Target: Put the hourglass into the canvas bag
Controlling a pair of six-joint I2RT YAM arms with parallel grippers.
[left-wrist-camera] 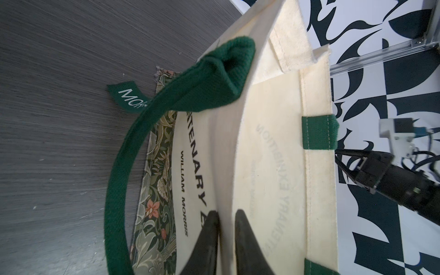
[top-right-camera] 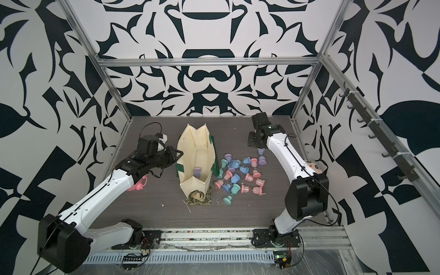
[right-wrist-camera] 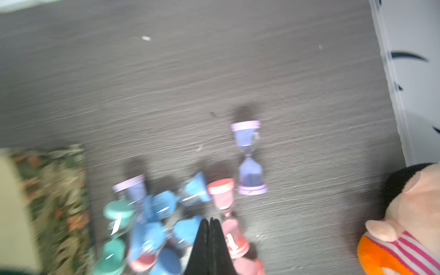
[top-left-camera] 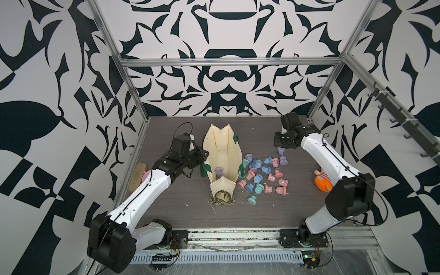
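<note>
A purple hourglass (right-wrist-camera: pixel 250 158) lies on its side on the table, ahead of my right gripper in the right wrist view. Both right fingers meet, with nothing between them, and the hourglass is outside them. The upright canvas bag (top-left-camera: pixel 222 141) gapes wide; another purple hourglass (top-left-camera: pixel 219 172) is inside it. In the left wrist view my left gripper straddles the bag's near rim. The rim runs between its slightly parted fingers; whether they pinch it is unclear.
Several pink, blue and teal hourglasses (top-left-camera: pixel 259 177) crowd the table between the bag and the purple one. An orange-clad doll (right-wrist-camera: pixel 403 247) sits at the right. The table behind the hourglasses is clear.
</note>
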